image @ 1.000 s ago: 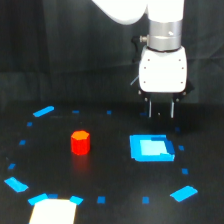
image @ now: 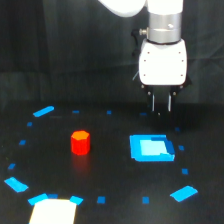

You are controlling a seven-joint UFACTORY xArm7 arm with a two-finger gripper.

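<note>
My gripper [image: 161, 108] hangs high at the right, its two dark fingers apart and pointing down with nothing seen between them. Below it lies a blue square item [image: 136, 148] with a pale light-blue centre; a gap shows between it and the fingertips. A red block [image: 80, 143], roughly hexagonal in outline, stands alone on the dark surface to the left. At the bottom edge a cream-coloured box [image: 53, 212] with blue along its far side is partly cut off.
Blue tape strips lie at the far left [image: 43, 111], near left [image: 15, 185] and right [image: 184, 193]. Small blue squares dot the dark table. Free room surrounds the red block.
The gripper has shifted slightly up. Its fingers appear somewhat closer together than before. The red block, blue item and cream box have not moved.
</note>
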